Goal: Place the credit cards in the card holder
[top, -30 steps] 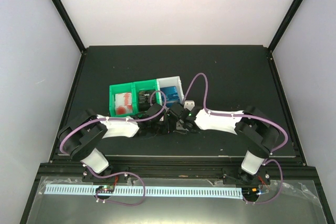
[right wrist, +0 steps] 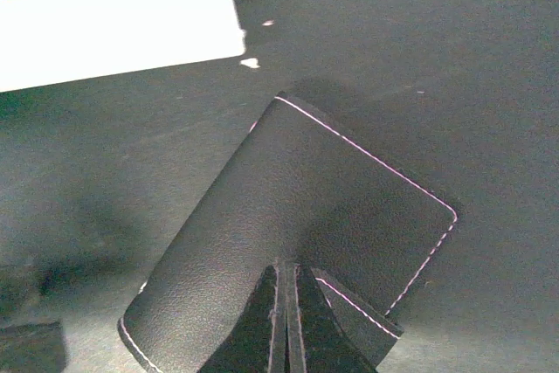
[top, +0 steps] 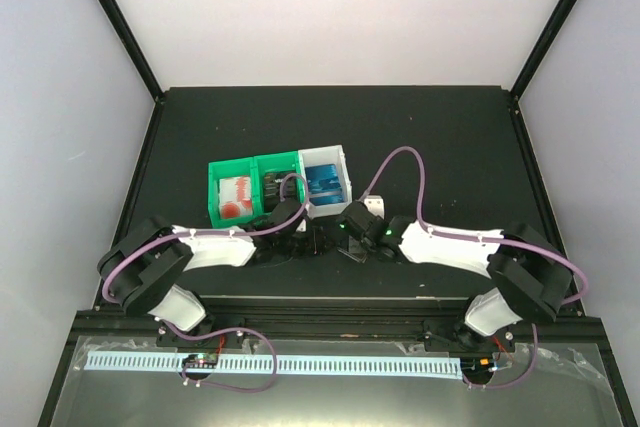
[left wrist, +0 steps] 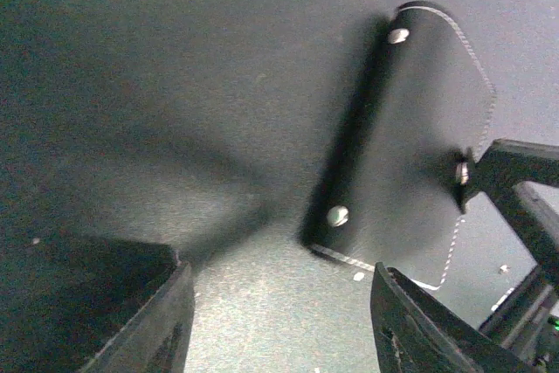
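Note:
The black card holder [left wrist: 402, 146] lies on the dark table, its pale stitching showing along the edges. In the right wrist view, my right gripper is shut over the card holder [right wrist: 288, 181], its tips beside a stitched inner edge; nothing clearly shows between them. That right gripper also appears near the holder's right edge in the left wrist view. To the left of the holder, my left gripper stands open and empty. Blue cards [top: 323, 184] rest in the white bin, and a red-and-white card [top: 235, 196] is in the left green bin.
The green bins [top: 231, 165] and the white bin [top: 322, 153] stand joined just beyond the grippers; the middle one holds dark items [top: 278, 188]. Both arms are close together in front of them. Open table [top: 440, 147] extends behind and to the right.
The right arm has shifted rightward, away from the left gripper. Slightly leftward is where the left arm has moved. The bins have stayed in place.

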